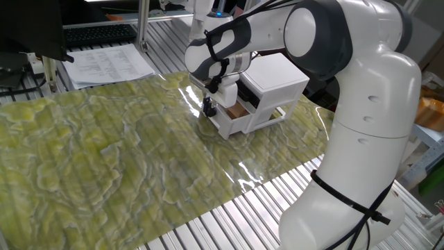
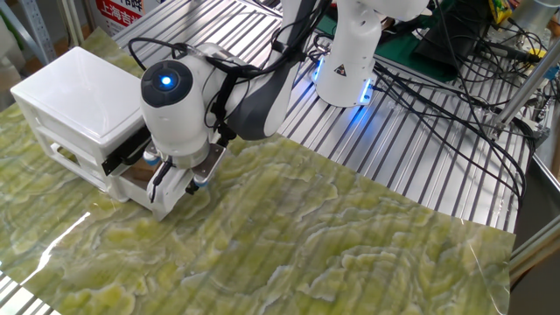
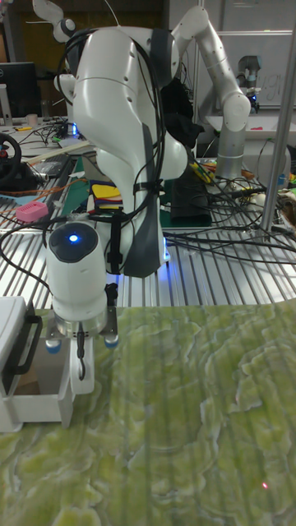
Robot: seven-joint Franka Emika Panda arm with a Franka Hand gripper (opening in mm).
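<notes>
A white drawer cabinet (image 1: 274, 76) stands on the green marbled sheet, its drawer (image 1: 236, 126) pulled partly out. Inside the drawer lies something brown (image 1: 237, 110). My gripper (image 1: 209, 107) points down at the drawer's outer front end. In exterior view 2, the hand covers part of the drawer front (image 2: 162, 203). Exterior view 3 has a dark finger (image 3: 81, 355) close against the white front panel (image 3: 83, 379). How far apart the fingers are, and whether they grip the panel, does not show clearly.
The marbled sheet (image 1: 90, 167) is bare across its wide part away from the cabinet. Papers (image 1: 107, 66) and a keyboard (image 1: 99, 34) lie beyond its far edge. Black cables (image 2: 455, 131) run over the slatted metal table near the robot's base.
</notes>
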